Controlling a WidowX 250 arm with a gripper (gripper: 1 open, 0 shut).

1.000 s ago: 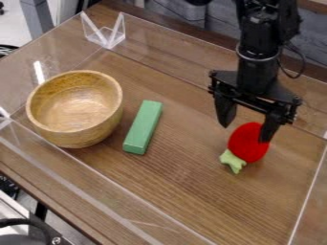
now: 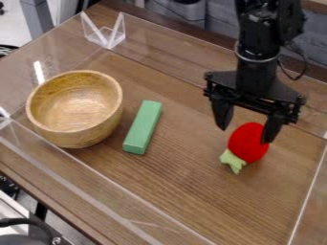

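My black gripper [image 2: 257, 118] hangs over the right half of the wooden table, open, its fingers spread just above and around the back of a red strawberry-like object [image 2: 248, 145] with a green leafy top pointing to the front left. Whether the fingers touch it cannot be told from this view.
A wooden bowl [image 2: 75, 129] sits at the left, a green block [image 2: 141, 126] lies right of it, and a clear V-shaped plastic stand [image 2: 105, 32] stands at the back left. The front of the table [image 2: 166, 201] is clear.
The gripper has turned slightly, with its fingers still spread over the red object. The other things look unmoved.
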